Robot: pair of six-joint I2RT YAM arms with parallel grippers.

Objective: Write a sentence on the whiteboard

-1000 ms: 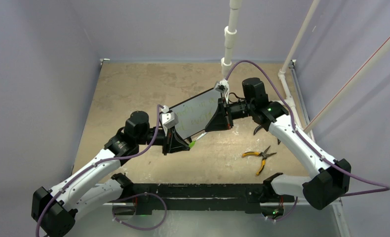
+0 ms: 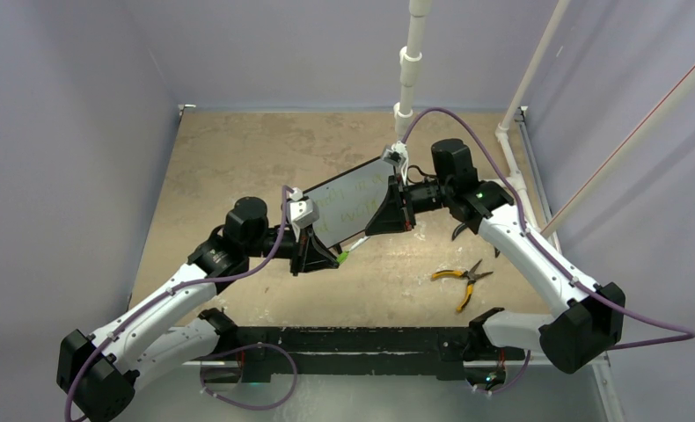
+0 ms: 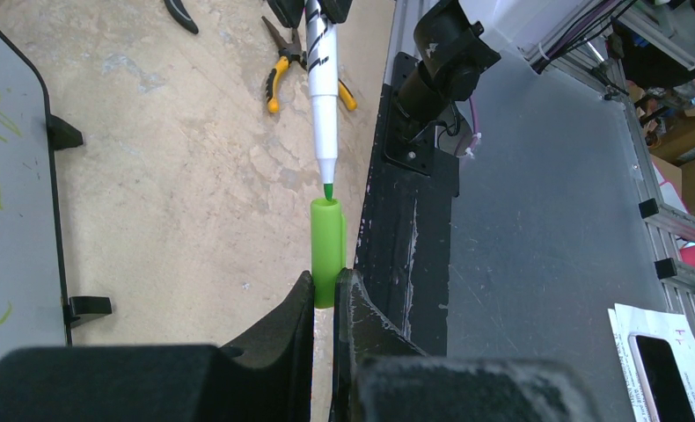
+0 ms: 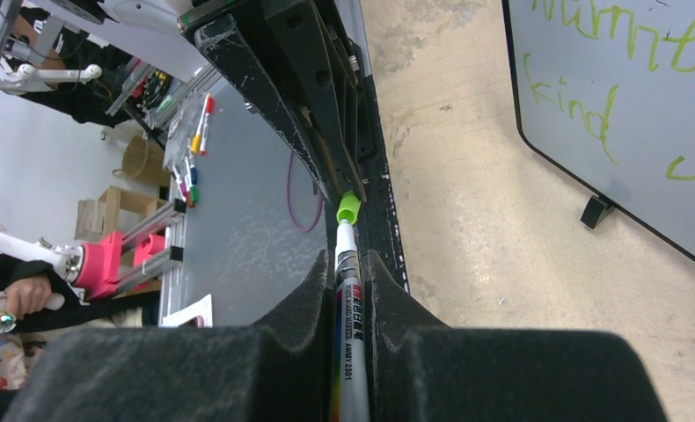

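Note:
My left gripper is shut on a bright green marker cap (image 3: pixel 328 251), whose open end faces the marker. A white marker (image 3: pixel 324 114) with a green tip is clamped in my right gripper. In the left wrist view the tip is at the mouth of the cap; whether it sits slightly inside I cannot tell. From above, cap (image 2: pixel 342 257) and marker (image 2: pixel 357 243) line up between the two grippers. Behind them the whiteboard (image 2: pixel 351 200) carries light green handwriting, with "kind" legible in the right wrist view. My right arm hides part of the board.
Yellow-handled pliers (image 2: pixel 465 283) lie on the table at the right, with another dark tool (image 2: pixel 459 230) behind them. Small black feet (image 4: pixel 596 211) stick out from the board's lower edge. The table front between the arms is bare except for the yellow-handled pliers and the dark tool just behind them.
The left gripper and cap have shifted very slightly at most. Both grippers keep their hold, and the right arm and whiteboard look unmoved.

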